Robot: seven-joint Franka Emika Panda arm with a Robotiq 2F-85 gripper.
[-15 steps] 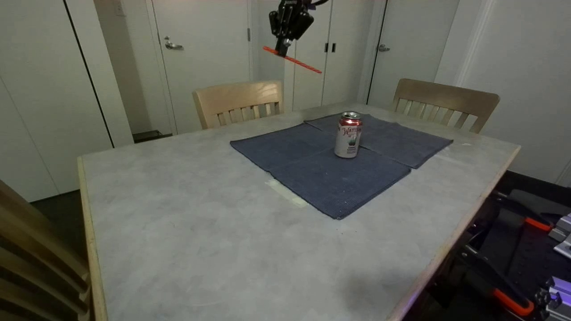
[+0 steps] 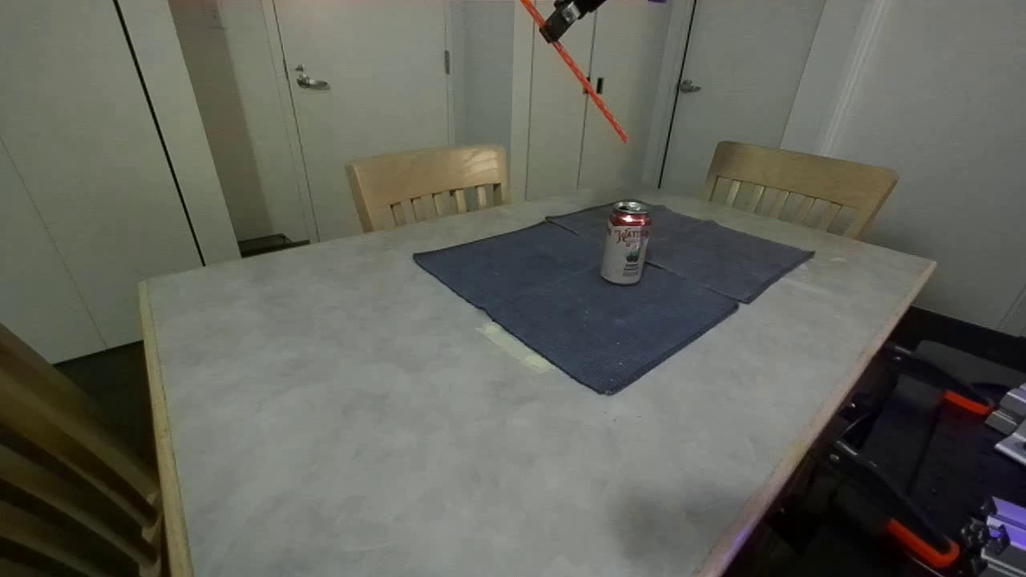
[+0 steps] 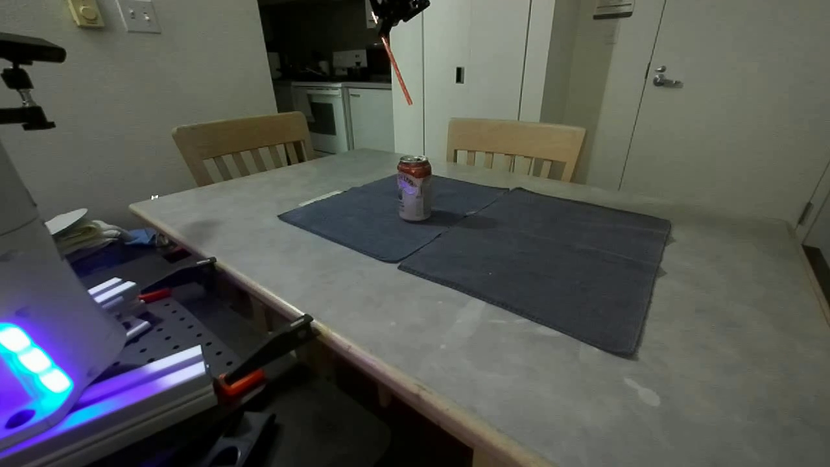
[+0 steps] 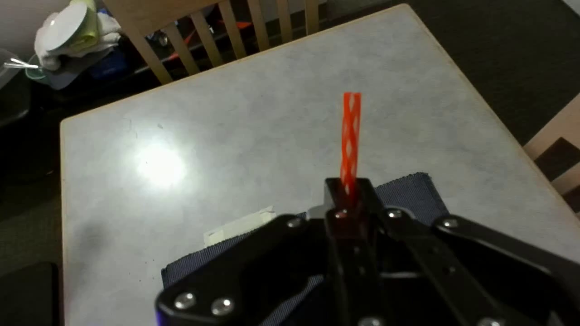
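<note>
A thin red patterned straw (image 2: pixel 593 88) is held slantwise in the air, its lower end pointing down to the right. My gripper (image 2: pixel 548 34) is shut on it near the top edge of exterior view 1, well above the table. In exterior view 2 the straw (image 3: pixel 397 71) hangs below the gripper (image 3: pixel 382 32). From the wrist, the straw (image 4: pixel 351 136) projects beyond the black fingers. A red and white can (image 2: pixel 625 245) stands upright on the dark blue cloth (image 2: pixel 616 332), lower than the straw and apart from it. The can's top is only partly visible; the wrist view does not show the can.
Wooden chairs (image 2: pixel 433 183) stand around the grey table (image 2: pixel 385 413). A strip of pale tape (image 2: pixel 515 346) lies at the cloth's edge. Clamps (image 3: pixel 268 350) grip the table's side by the robot base. Much of the tabletop is bare.
My gripper has moved up and to the right in exterior view 1, carrying the straw. The straw now slopes more steeply. The can and cloth have stayed put.
</note>
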